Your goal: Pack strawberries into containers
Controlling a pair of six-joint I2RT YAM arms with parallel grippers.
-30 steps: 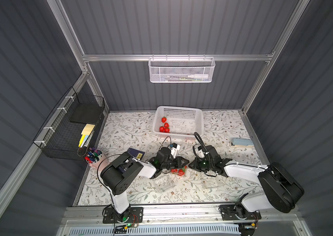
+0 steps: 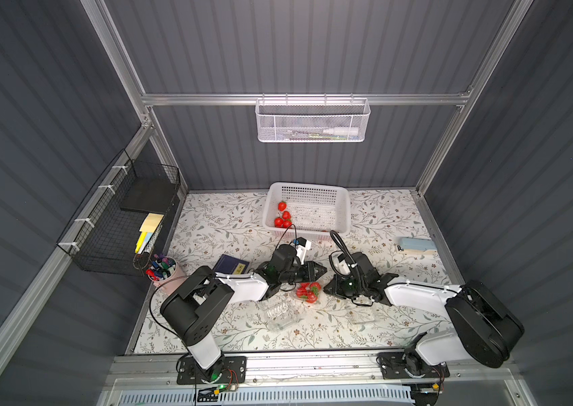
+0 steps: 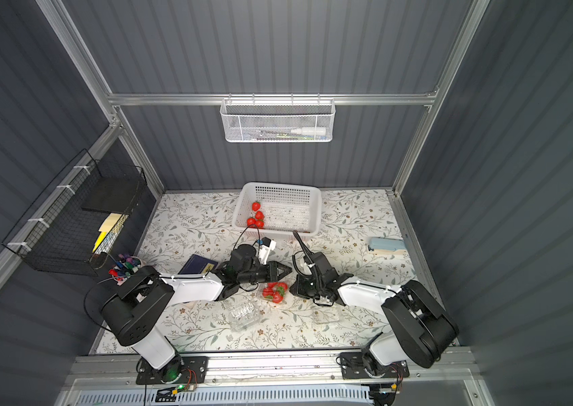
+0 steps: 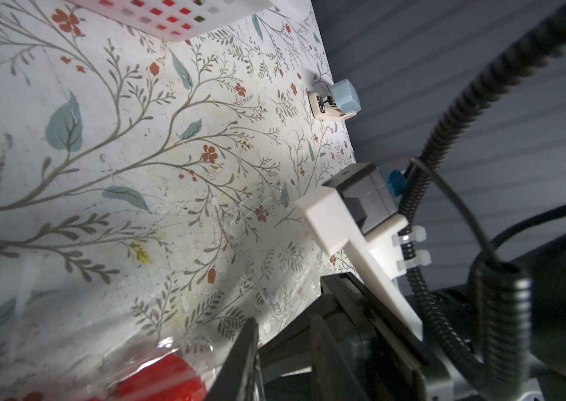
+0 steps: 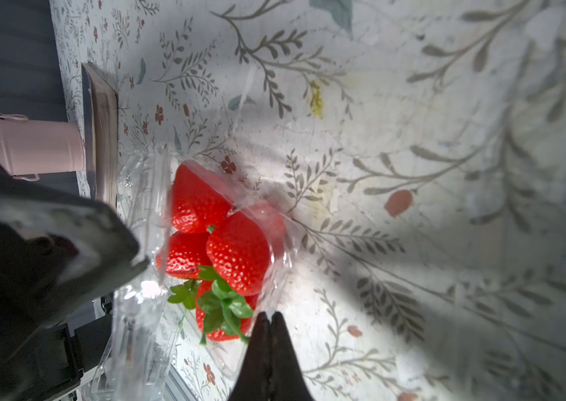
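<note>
A clear plastic container (image 5: 284, 257) holds several red strawberries (image 5: 239, 257), some with green leaves. From above, the strawberries (image 2: 308, 292) show between the two arms. My right gripper is shut at the container's near rim, its narrow fingertips together and nothing visible between them. Whether they touch the rim is hard to tell. My left gripper stands partly open over the container's far side, its fingers apart. In the right wrist view its dark finger (image 5: 112, 247) reaches in beside a clear upright flap (image 5: 137, 193). Part of the container is hidden beneath that gripper.
A white basket (image 2: 340, 209) at the back holds several strawberries at its left side. An empty clear container (image 2: 283, 316) lies in front of the left arm, another (image 2: 362, 316) by the right arm. A dark blue book (image 2: 224, 262) and a pink pen cup (image 2: 168, 277) are at left.
My left gripper has risen and shifted slightly back, uncovering more of the strawberries. My right gripper has moved only a little.
</note>
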